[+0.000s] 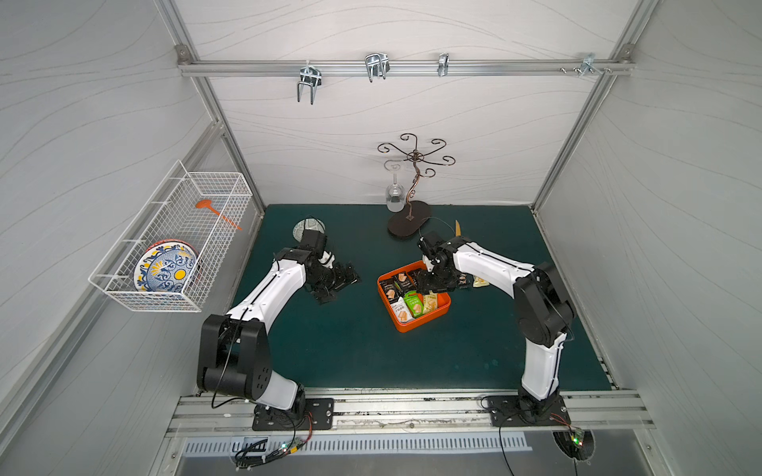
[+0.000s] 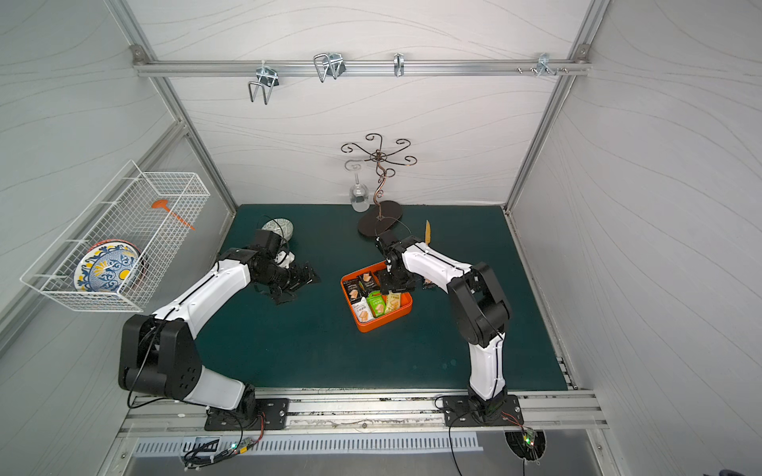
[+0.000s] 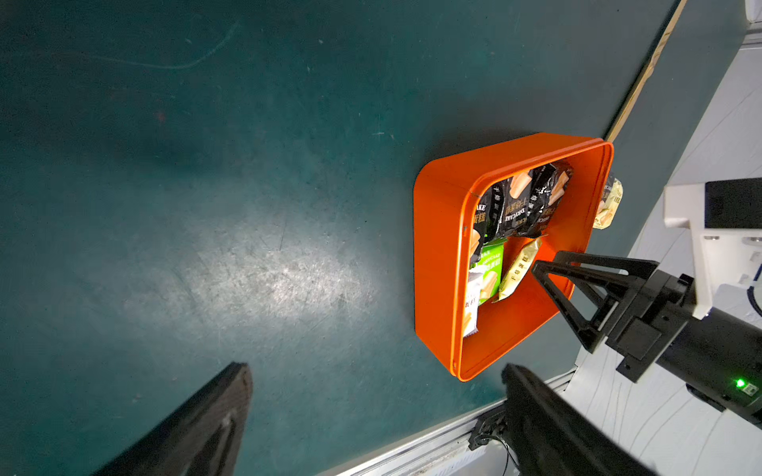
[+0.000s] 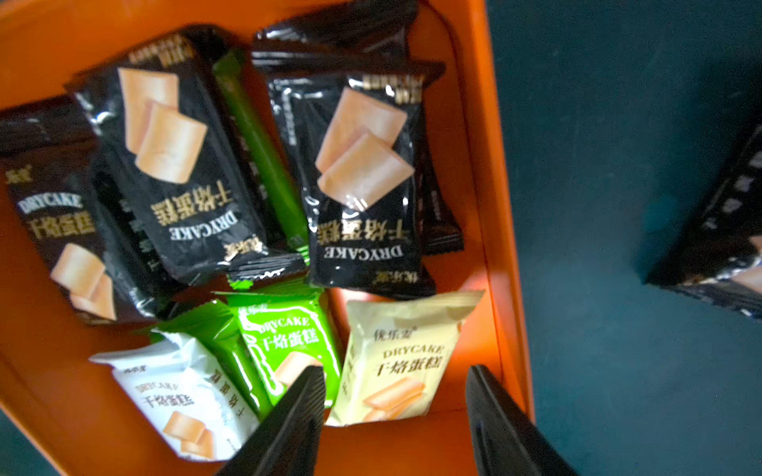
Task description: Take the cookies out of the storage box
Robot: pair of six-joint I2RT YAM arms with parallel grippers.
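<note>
An orange storage box (image 1: pixel 406 327) stands mid-table, holding several wrapped cookie packets. In the right wrist view, black packets (image 4: pixel 361 174) fill the back, while a white packet (image 4: pixel 178 396), a green packet (image 4: pixel 289 337) and a cream packet (image 4: pixel 397 357) lie nearer the front. Over the box hangs my right gripper, open, its fingers either side of the cream packet's lower end; nothing is held. To the box's right, a black packet (image 4: pixel 734 226) and a cream one (image 3: pixel 609 202) rest outside on the table. My left gripper is open and empty, left of the box.
Behind the box are a curly metal stand (image 1: pixel 408 218) with a hanging glass (image 1: pixel 395 198), and a knife (image 2: pixel 428 231). A bowl (image 2: pixel 278 228) sits back left. A wire basket (image 1: pixel 190 230) hangs on the left wall. The front table is clear.
</note>
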